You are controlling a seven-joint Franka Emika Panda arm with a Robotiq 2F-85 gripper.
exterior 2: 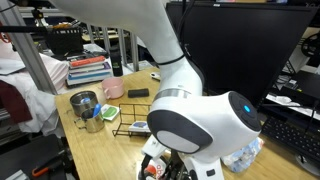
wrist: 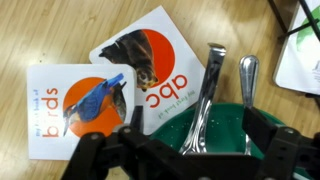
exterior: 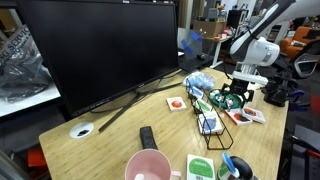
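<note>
In the wrist view my gripper stands open over a green plate [wrist: 176,128], with its dark fingers [wrist: 142,151] spread apart. Two metal utensils lie on the plate with their handles past its rim: a darker-looking utensil [wrist: 207,85] between the fingers' lines, and a second utensil [wrist: 248,82] nearer the right finger. Their far ends are hidden behind the gripper. From the side, the gripper [exterior: 236,90] hangs low at the plate [exterior: 216,100]; whether it touches anything cannot be told. The arm's white body [exterior 2: 195,125] hides the plate in the second exterior view.
Left of the plate lie a birds card [wrist: 78,112] and a second animal card [wrist: 150,60]. A black wire rack [exterior: 207,118] stands close by. Farther off are a pink mug [exterior: 150,165], a large monitor [exterior: 115,50] and a crumpled plastic bag [exterior: 200,82].
</note>
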